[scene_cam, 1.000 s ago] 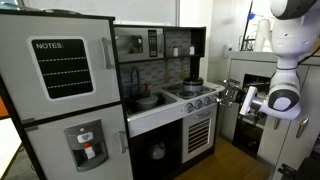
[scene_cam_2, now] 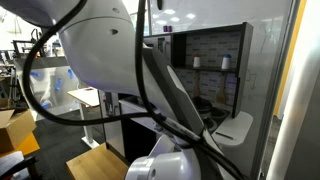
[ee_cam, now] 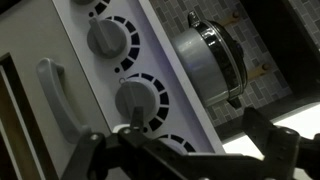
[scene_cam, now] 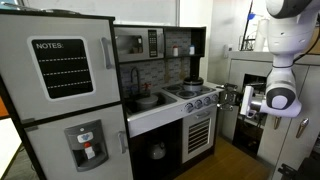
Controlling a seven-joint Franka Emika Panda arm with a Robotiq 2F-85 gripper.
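Observation:
My gripper is open, its two dark fingers spread apart in the lower part of the wrist view with nothing held between them. A silver pot (ee_cam: 203, 62) with a dark rim lies ahead of the fingers in that view, apart from them. To the left, white-panel stove knobs show: a grey knob (ee_cam: 137, 99) close to the left finger and another knob (ee_cam: 105, 37) farther up. In exterior view 1, the gripper is at the right of the toy stove, near the pot (scene_cam: 192, 89) on the stove top. My arm hides the gripper in exterior view 2.
A grey oven handle (ee_cam: 60, 98) juts out beside the knob panel. The toy kitchen also has a sink (scene_cam: 147, 102), a microwave (scene_cam: 137, 43) and a tall white fridge (scene_cam: 72, 95). Wooden floor lies open in front of the oven.
The arm has shifted slightly, with its wrist part a little lower than before in exterior view 1. The pot and the kitchen look unmoved.

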